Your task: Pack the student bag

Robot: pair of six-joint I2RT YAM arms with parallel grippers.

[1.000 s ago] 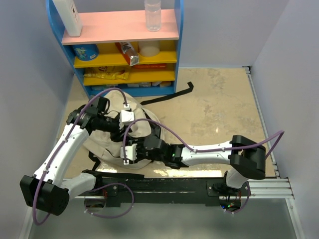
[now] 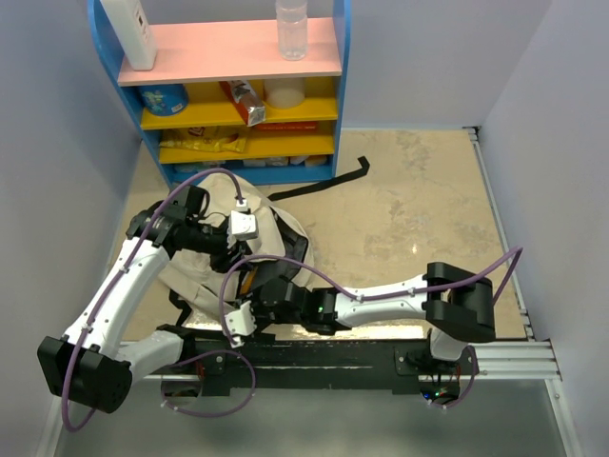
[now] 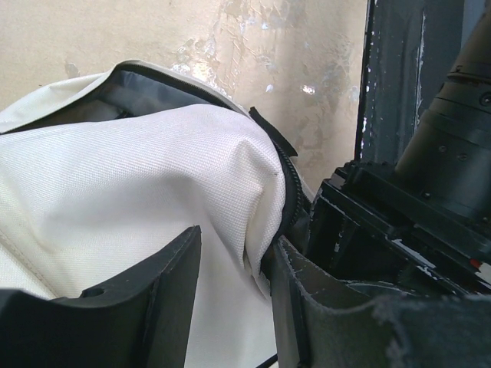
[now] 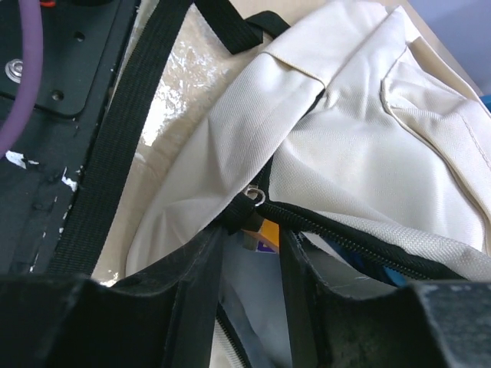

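Note:
The cream bag [image 2: 195, 276] lies on the table below the shelf, partly hidden by both arms. In the left wrist view, my left gripper is over the cream fabric [image 3: 115, 165], its fingers apart, with a fold of cloth beside the right finger. My right gripper is at the bag's mouth, its fingers parted just under the black zipper edge [image 4: 360, 244]. Between and beyond them shows a small orange and purple item [image 4: 266, 234] inside the dark interior. Neither gripper visibly clamps anything.
A black strap [image 4: 115, 146] runs along the table edge, and another strap [image 2: 319, 186] lies behind the bag. The shelf [image 2: 238, 114] holds a bottle [image 2: 292, 29], packets and cans. Bare tabletop [image 2: 409, 209] stretches to the right.
My right gripper has moved a little left and toward the near table edge. More of the bag's dark opening and an orange item now show. The left arm has stayed in place.

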